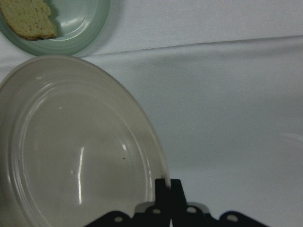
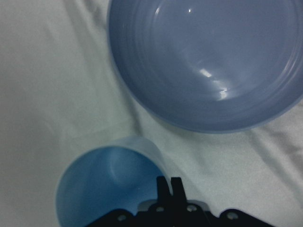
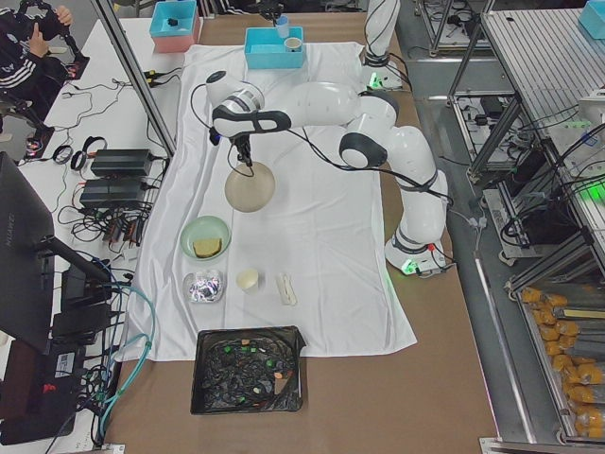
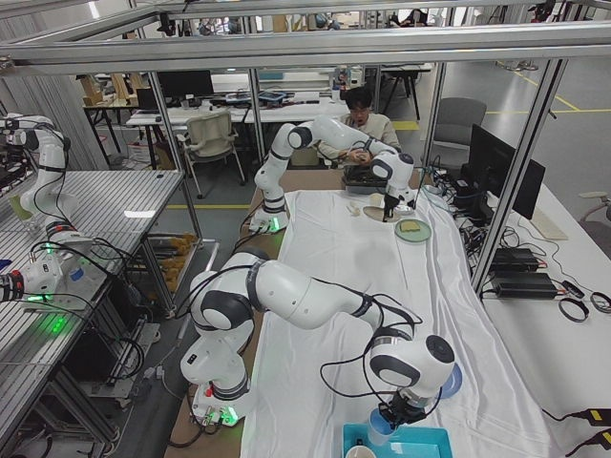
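My left gripper (image 3: 244, 154) is shut on the rim of a beige plate (image 3: 250, 193) (image 1: 80, 123). A green plate (image 3: 205, 225) with a bread slice (image 1: 26, 19) lies beside it. My right gripper (image 4: 399, 416) is shut on the rim of a light blue cup (image 4: 380, 434) (image 2: 109, 184), at the blue bin (image 4: 431, 448). A blue plate (image 2: 203, 56) lies near that cup, mostly hidden behind the right arm in the camera right view.
A foil-like item (image 3: 203, 287), a cream cup (image 3: 247, 279) and a pale item (image 3: 285, 289) lie on the cloth. A black lined tray (image 3: 246, 402) stands at the near end. The cloth's middle is largely clear.
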